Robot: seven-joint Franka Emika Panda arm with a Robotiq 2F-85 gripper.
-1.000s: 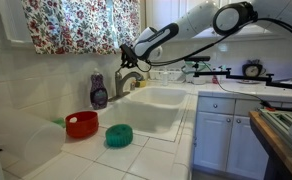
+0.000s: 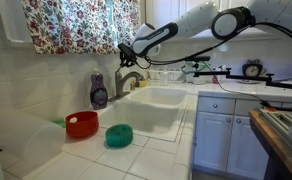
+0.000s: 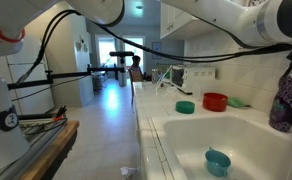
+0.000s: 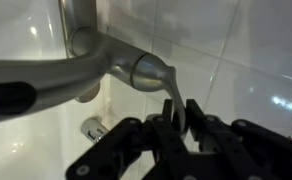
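Observation:
In the wrist view, a metal faucet (image 4: 81, 75) reaches across from the left, with its slim lever handle (image 4: 174, 92) running down between the dark fingers of my gripper. The fingers are shut on this lever. Exterior view 1 has my arm stretched along the back wall, its gripper (image 2: 123, 59) just above the faucet (image 2: 132, 77) behind the sink (image 2: 151, 111); the fingertips are too small to make out there. My gripper is outside exterior view 2, where the white arm (image 3: 226, 22) crosses the top.
A purple bottle (image 2: 99, 91) stands by the wall near the faucet. A red bowl (image 2: 82, 125) and a green round container (image 2: 119, 136) sit on the tiled counter. Inside the sink lies a teal cup (image 3: 217, 162). A patterned curtain (image 2: 71, 25) hangs close to the arm.

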